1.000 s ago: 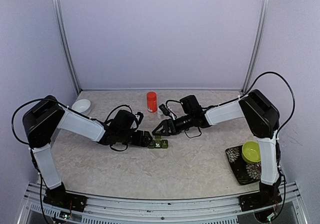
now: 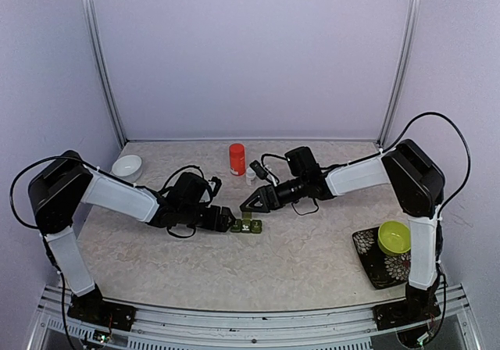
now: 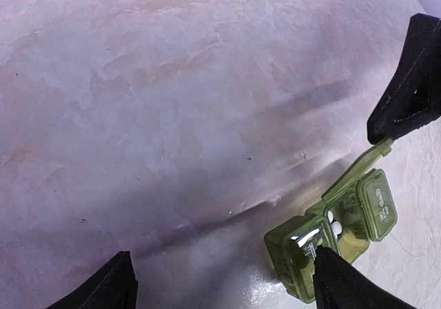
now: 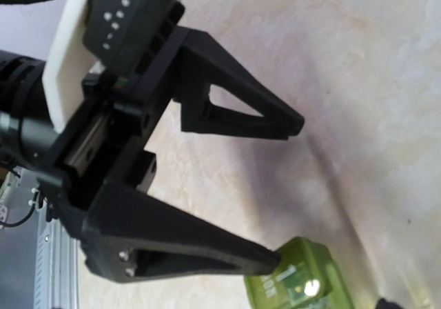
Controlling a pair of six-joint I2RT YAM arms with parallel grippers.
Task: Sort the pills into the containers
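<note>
A green pill organizer (image 2: 246, 226) sits on the table between the grippers. In the left wrist view its middle lid (image 3: 355, 167) stands raised, with white pills (image 3: 335, 226) in that compartment, and the end lids are closed. My left gripper is apart at the organizer's left end, fingers parted with only bare table and the box's edge beyond. My right gripper (image 2: 258, 201) stands open just behind the box, one fingertip close to the raised lid. A white bottle (image 2: 251, 176) stands behind.
A red canister (image 2: 237, 158) stands at the back. A white bowl (image 2: 126, 167) is at the back left. A dark patterned tray (image 2: 363, 244) with a green bowl (image 2: 394, 237) lies at the right. The front of the table is clear.
My right arm has shifted slightly to the right since a second ago. My left gripper has moved very slightly; the organizer stays about in place.
</note>
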